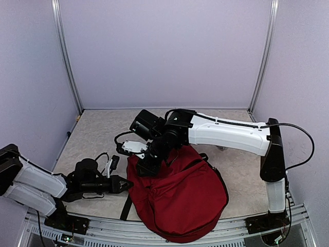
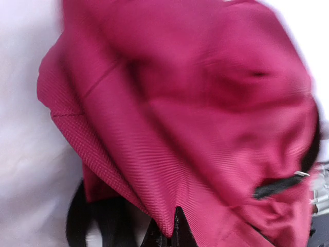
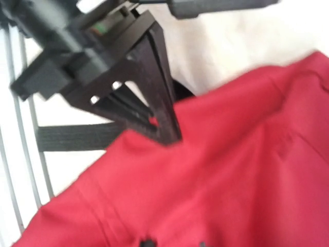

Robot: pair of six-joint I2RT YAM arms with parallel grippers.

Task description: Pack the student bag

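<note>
The red bag (image 1: 180, 200) lies at the front middle of the table, its cloth in folds. My left gripper (image 1: 128, 185) is at its left edge; in the left wrist view, the left gripper is shut on a fold of the bag's red cloth (image 2: 149, 170). Above the bag's upper left part stands my right gripper (image 1: 147, 168). In the right wrist view, the right gripper has its tips apart over the red fabric (image 3: 216, 170), with nothing visibly held. The bag's opening is mostly covered by the right arm.
A black strap (image 1: 126, 207) sticks out left of the bag. The right arm (image 1: 226, 133) stretches across the table's back right and hides what lies beneath. Bare table (image 1: 108, 128) shows at the back left. The metal rail (image 1: 118, 229) runs along the front.
</note>
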